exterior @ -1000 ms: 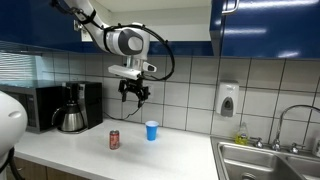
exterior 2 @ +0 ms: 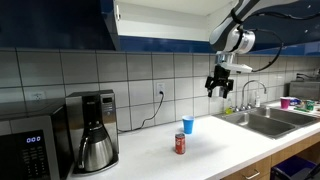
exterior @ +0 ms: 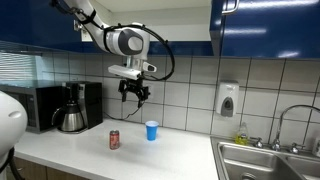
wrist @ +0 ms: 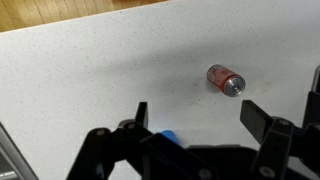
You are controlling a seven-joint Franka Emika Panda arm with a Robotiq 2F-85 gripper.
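A red can (exterior: 114, 140) stands upright on the white counter (exterior: 170, 160); from above, the wrist view shows it right of centre, its silver top facing the camera. Behind it and to the right in exterior view 1 is a blue cup (exterior: 151, 131), which in the wrist view is mostly covered by the gripper, only a bit of blue (wrist: 169, 135) showing. High above the counter hangs my gripper, clear of both things. Its fingers (wrist: 262, 122) are spread wide apart, with part of the blue cup visible between them.
A coffee maker with a steel carafe (exterior 2: 96, 148) and a microwave (exterior 2: 27, 148) stand at one end. At the other end lies a sink (exterior 2: 268, 120) with a faucet and a soap bottle (exterior: 242, 134). Blue cabinets (exterior: 270, 28) hang overhead. The counter's middle is mostly free.
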